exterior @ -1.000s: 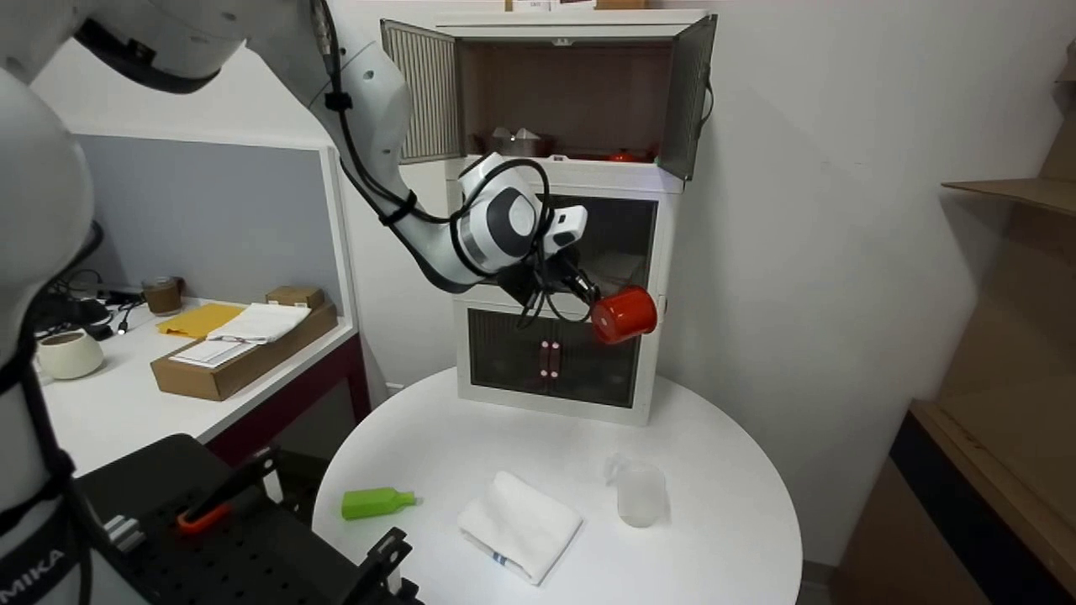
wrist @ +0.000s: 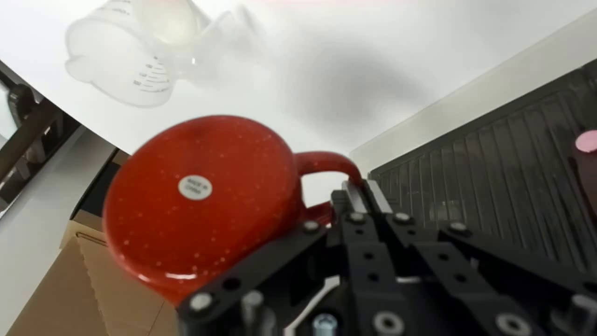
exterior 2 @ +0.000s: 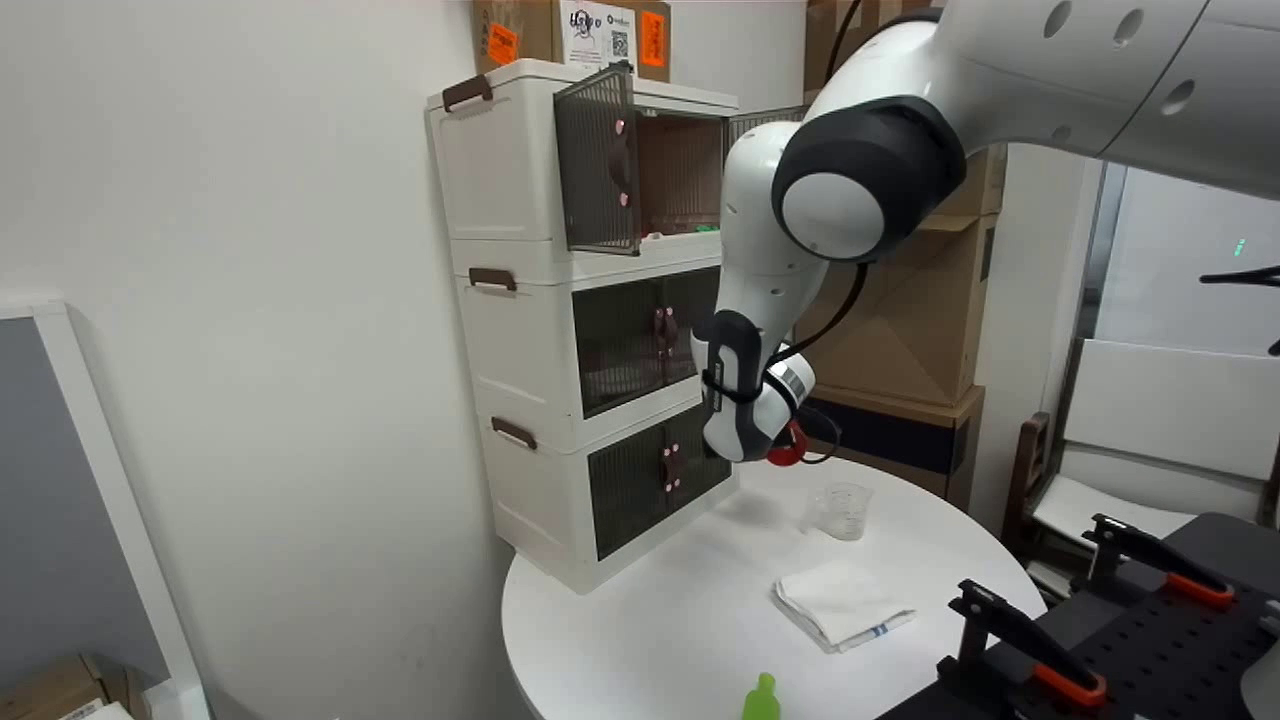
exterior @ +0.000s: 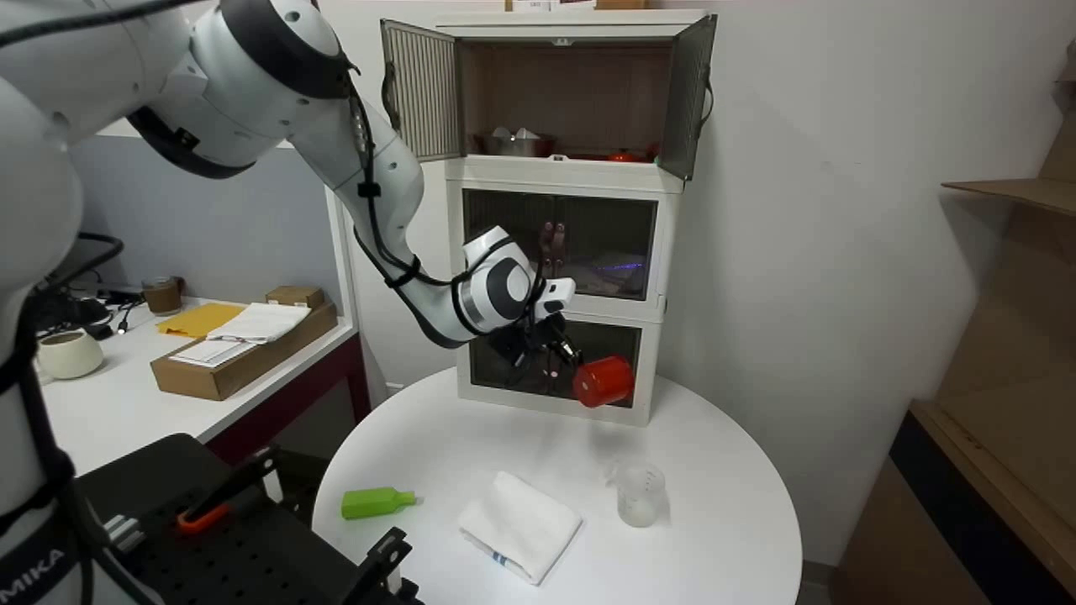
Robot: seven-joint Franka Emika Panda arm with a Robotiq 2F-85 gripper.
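A red mug hangs tilted in the air above the round white table, in front of the cabinet's lowest doors. My gripper is shut on its handle; in the wrist view the mug's underside, with a small round sticker, faces the camera. Only a little of the red mug shows past the arm in the second exterior view. Below it and nearer the front, a clear measuring cup stands on the table.
A folded white towel and a green bottle lie on the table. The three-tier cabinet stands at the table's back, its top doors open with items inside. Bare tabletop surrounds the measuring cup.
The arm has lowered the mug from about the middle of the cabinet toward the tabletop, and slightly left in exterior view 1. Table objects have stayed put.
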